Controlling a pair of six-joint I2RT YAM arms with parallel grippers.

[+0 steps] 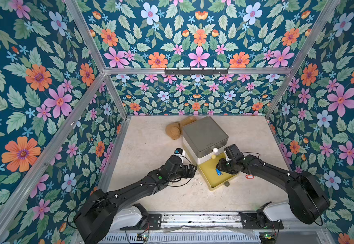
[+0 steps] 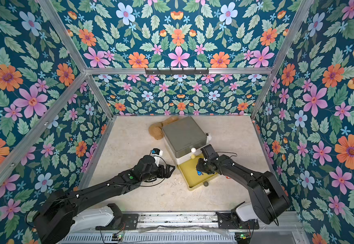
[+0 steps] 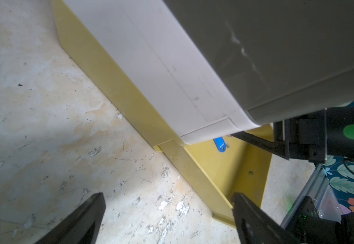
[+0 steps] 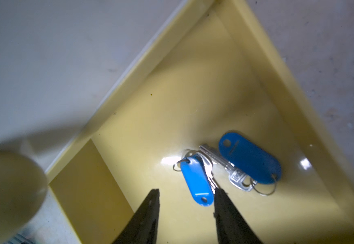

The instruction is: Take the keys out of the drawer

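Observation:
The yellow drawer [image 1: 211, 181] stands pulled out of the grey-topped cabinet [image 1: 205, 134]. On its floor, in the right wrist view, lie two sets of keys with blue tags: a smaller blue tag [image 4: 197, 179] with keys, and beside it a larger blue tag [image 4: 250, 158] with a key [image 4: 237, 177]. Over the drawer is my right gripper, fingers apart, the smaller tag seen just beyond its tips. Nothing is held there. To the left of the drawer, above the table, my left gripper is open and empty.
A round knob [image 1: 213, 156] juts from the cabinet's front side. Behind the cabinet's left lies a brown plush toy [image 1: 173, 130]. A small red item [image 1: 249, 177] sits right of the drawer, a dark round knob at the middle of the drawer's front. The left table [image 1: 140, 146] is bare.

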